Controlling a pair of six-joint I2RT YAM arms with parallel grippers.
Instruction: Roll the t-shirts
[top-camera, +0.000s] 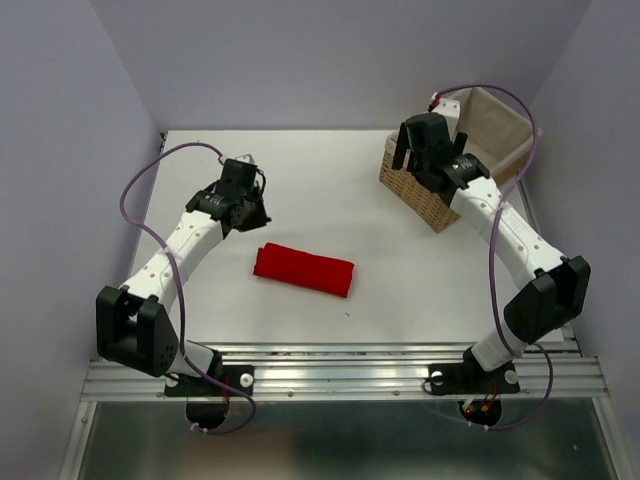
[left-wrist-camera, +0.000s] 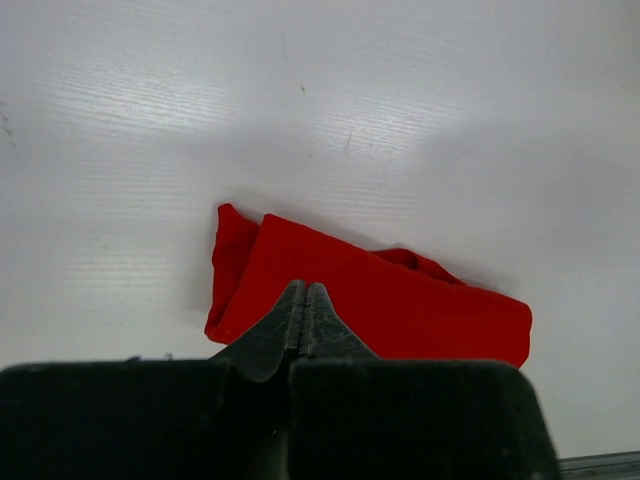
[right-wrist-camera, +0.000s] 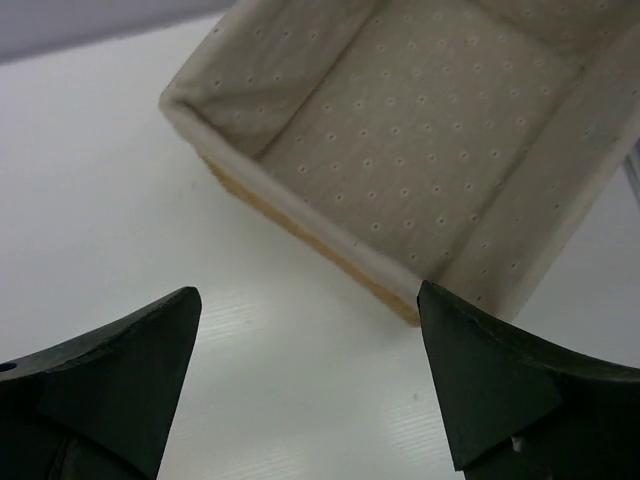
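Observation:
A red T-shirt (top-camera: 303, 270) lies as a long flattened bundle on the white table (top-camera: 340, 180), its folded edges showing in the left wrist view (left-wrist-camera: 370, 300). My left gripper (top-camera: 260, 220) is raised just beyond its left end, shut, with only its dark tips over the cloth in the wrist view. At upper right, my right gripper (top-camera: 428, 150) stands open with nothing between its fingers, over the near left side of the basket.
The lined wicker basket (top-camera: 425, 205) occupies the back right of the table, its cloth lining (right-wrist-camera: 400, 130) empty where visible. Bare table surrounds the red bundle. Walls border the back and sides; a metal rail runs along the front.

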